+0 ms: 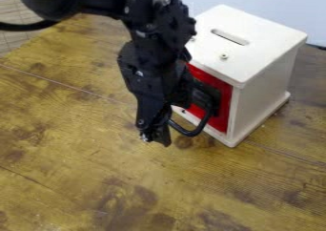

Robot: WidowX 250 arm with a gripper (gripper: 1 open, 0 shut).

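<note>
My black gripper (pixel 152 130) points down in front of a white wooden box (pixel 249 58) with a red front panel (pixel 222 118). A black door or frame is set in that panel, with a curved black bar at its lower part (pixel 192 130), close beside my fingertips. The gripper's body hides much of the red front. Whether the fingertips touch the bar I cannot tell from this view, and their spacing is hard to see.
Bare wooden table (pixel 76 168) fills the left and foreground. A white wall stands behind the box, and a tiled mat shows at the far left edge.
</note>
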